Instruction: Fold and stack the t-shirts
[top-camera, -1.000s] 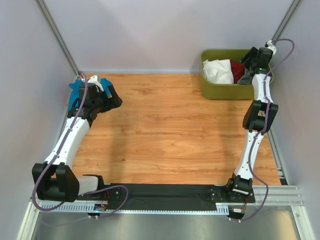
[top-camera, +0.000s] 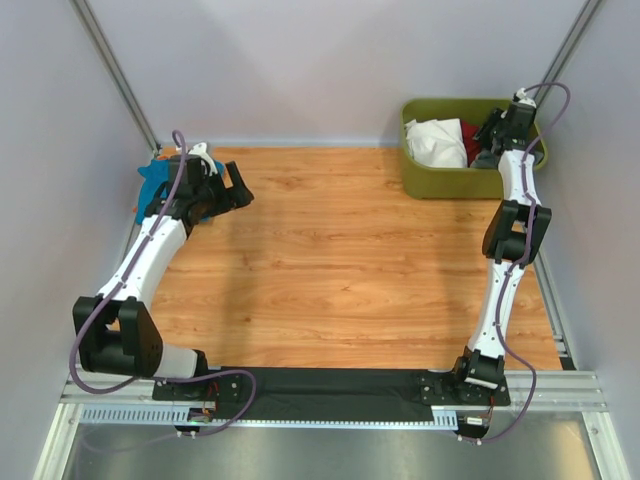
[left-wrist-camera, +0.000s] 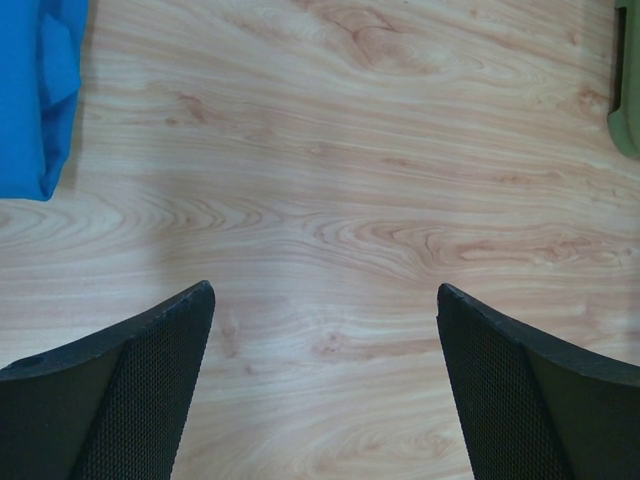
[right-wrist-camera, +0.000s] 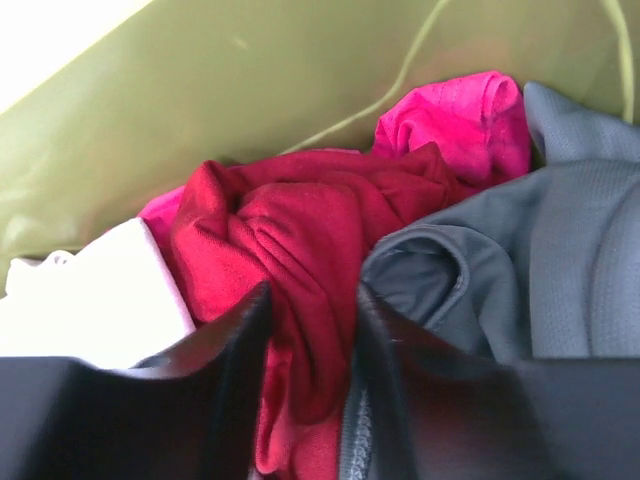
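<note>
The red shirt (right-wrist-camera: 310, 240) lies crumpled in the green bin (top-camera: 425, 185), between a white shirt (right-wrist-camera: 90, 300) and a grey shirt (right-wrist-camera: 480, 255). My right gripper reaches into the bin with its fingers part way apart. A bunched fold of red cloth fills the gap between them; whether it is pinched cannot be told. A pink cloth (right-wrist-camera: 465, 120) shows behind the red one. At the left of the table, a blue shirt (top-camera: 152, 183) lies partly beneath my left arm in the top view. My left gripper is open above bare wood, clear of the blue cloth.
The wooden table (top-camera: 340, 260) is bare across its middle and front. The bin's wall stands up around the right gripper at the back right corner. Side walls enclose the table left and right.
My left gripper has moved slightly right. The right gripper has shifted slightly left within the bin, and its fingers look closer together. The bin has stayed put.
</note>
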